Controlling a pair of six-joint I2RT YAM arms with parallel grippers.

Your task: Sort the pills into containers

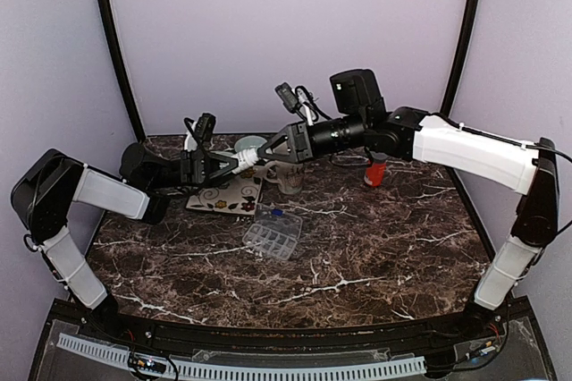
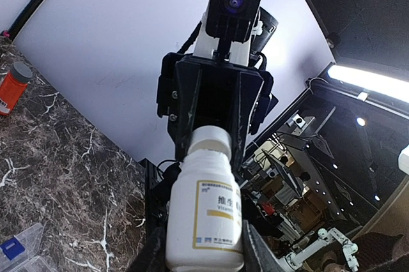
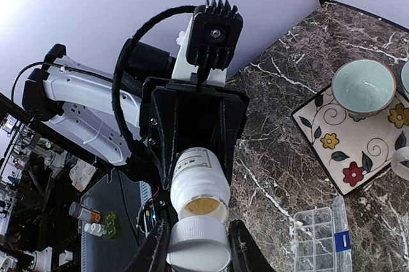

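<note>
Above the left part of the table, my left gripper [image 1: 234, 164] is shut on a white labelled pill bottle [image 2: 204, 211], lying roughly sideways with its neck toward my right arm. My right gripper [image 1: 268, 152] faces it, shut on a white ribbed cap [image 3: 198, 244]. In the right wrist view the cap is in front of the bottle's neck and a tan area shows at the mouth; whether cap and neck touch is hard to tell. Below, the clear compartment pill box [image 1: 273, 234] lies on the table with its blue-latched lid open.
A patterned tray [image 3: 323, 135] holds a pale green bowl [image 3: 364, 87]. Behind the grippers is a mug [image 1: 290, 180]. An orange bottle [image 1: 374, 172] stands back right. The front and right of the table [image 1: 384, 256] are clear.
</note>
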